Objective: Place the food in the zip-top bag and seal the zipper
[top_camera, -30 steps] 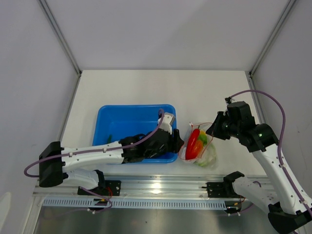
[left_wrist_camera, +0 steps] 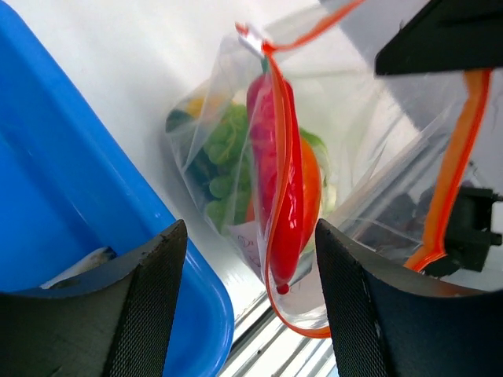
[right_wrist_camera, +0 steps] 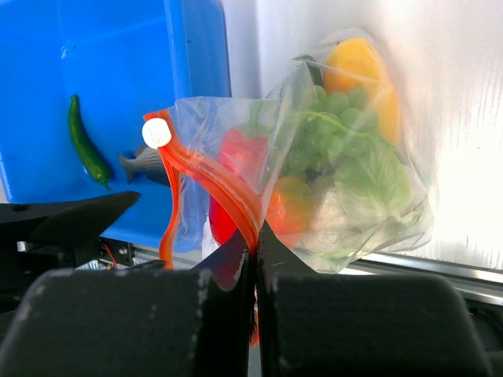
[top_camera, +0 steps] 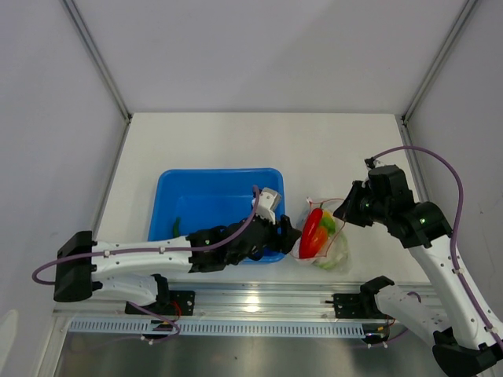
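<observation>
The clear zip bag (top_camera: 334, 253) with orange zipper stands right of the blue bin, holding red peppers (left_wrist_camera: 287, 220), green grapes (right_wrist_camera: 330, 133), a yellow item (right_wrist_camera: 365, 75) and leafy greens. My right gripper (top_camera: 343, 210) is shut on the bag's zipper edge (right_wrist_camera: 216, 173), at the bag's upper right in the top view. My left gripper (top_camera: 285, 236) is at the bag's left, part open, its fingers either side of the near zipper end in the left wrist view, not visibly closed on it.
The blue bin (top_camera: 181, 188) holds a green chili (right_wrist_camera: 86, 145) and a grey fish-like item (right_wrist_camera: 141, 163). The white table is clear behind the bin and bag.
My left gripper has shifted slightly right and down in the top view, toward the bag. The right arm is nearly still.
</observation>
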